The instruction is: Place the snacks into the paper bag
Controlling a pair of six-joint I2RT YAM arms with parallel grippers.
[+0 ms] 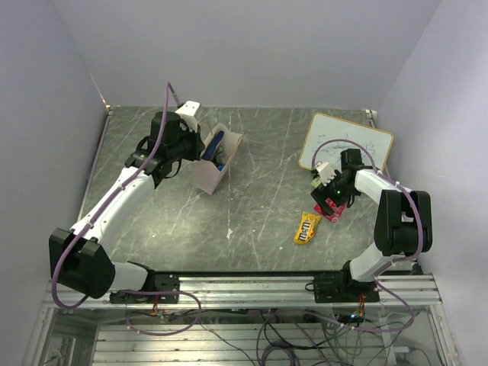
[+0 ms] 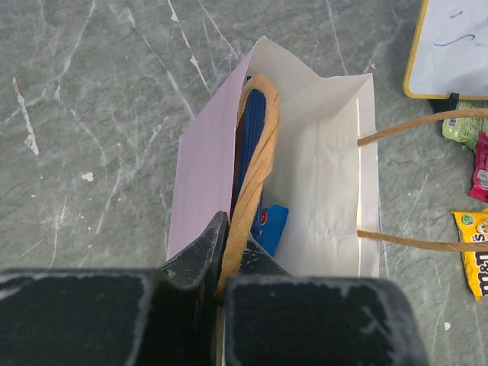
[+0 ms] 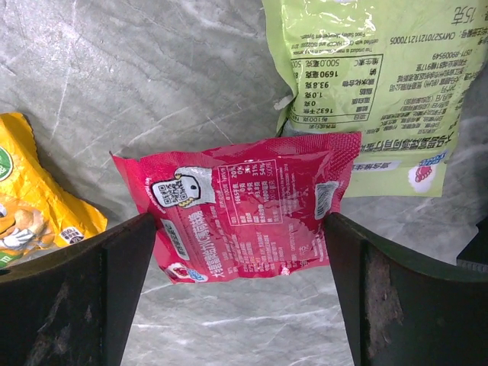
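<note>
The paper bag (image 1: 208, 174) stands on the left half of the table, its mouth showing a dark blue pack (image 1: 213, 145) and other items inside. At the bag's left side, my left gripper is shut on its twisted handle (image 2: 261, 156) and the bag edge. A red snack pack (image 3: 244, 213) lies flat between the parted fingers of my right gripper, which is open just over it. Beyond it lies a green snack pack (image 3: 366, 69), partly under the red one. A yellow M&M's pack (image 1: 306, 228) lies to the left of the red pack.
A whiteboard (image 1: 347, 141) with a yellow frame lies at the back right, just behind the green pack. Bare table (image 1: 263, 175) stretches between the bag and the snacks.
</note>
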